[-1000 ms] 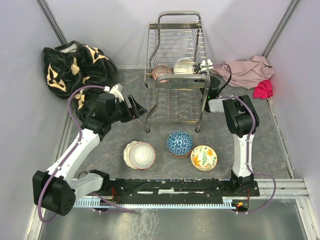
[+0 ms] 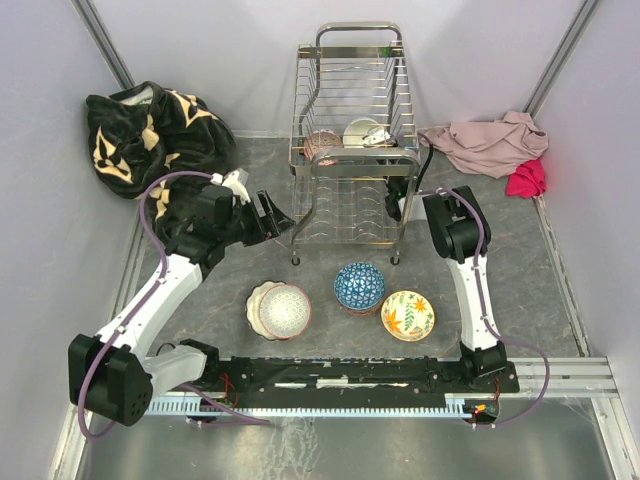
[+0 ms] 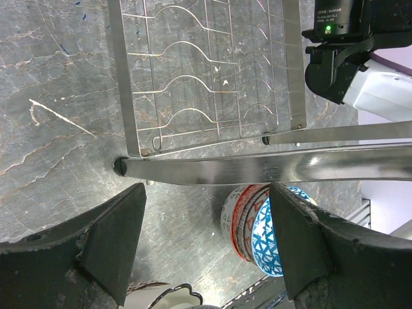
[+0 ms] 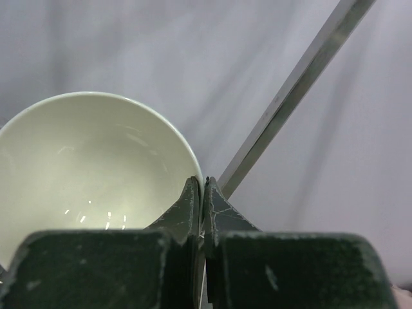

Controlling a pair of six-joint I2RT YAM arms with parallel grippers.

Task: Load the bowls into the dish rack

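A white bowl [image 2: 358, 131] and a pink patterned bowl [image 2: 316, 141] stand in the upper tier of the metal rack [image 2: 352, 152]. My right gripper is at the white bowl [image 4: 96, 161], shut at its rim; the top view mostly hides it in the rack. My left gripper stands open, empty, at the rack's front left. On the floor in front are cream bowls [image 2: 285, 312], a blue patterned stack [image 2: 359, 287] and a floral bowl [image 2: 408, 316].
A dark patterned cloth [image 2: 150, 140] fills the back left, pink cloths [image 2: 485, 145] the back right. The rack's lower tier is bare. Grey floor is free either side of the bowls.
My right arm has moved left and toward the back, its wrist at the rack's right side. The left arm has barely moved.
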